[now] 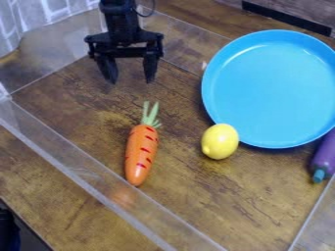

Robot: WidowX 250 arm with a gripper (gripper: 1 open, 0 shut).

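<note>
My black gripper [129, 67] is at the top centre-left, open, with nothing between its fingers, over bare wooden tabletop. Below it an orange toy carrot [140, 153] with green leaves lies lengthwise, leaves pointing toward the gripper and tip toward the front. A yellow lemon [218, 141] lies to the right of the carrot. A light blue plate [268, 90] fills the upper right.
A purple object with a blue tip [324, 157] lies at the right edge below the plate. Clear low walls [78, 169] border the wooden surface [66, 108]. The middle left is bare.
</note>
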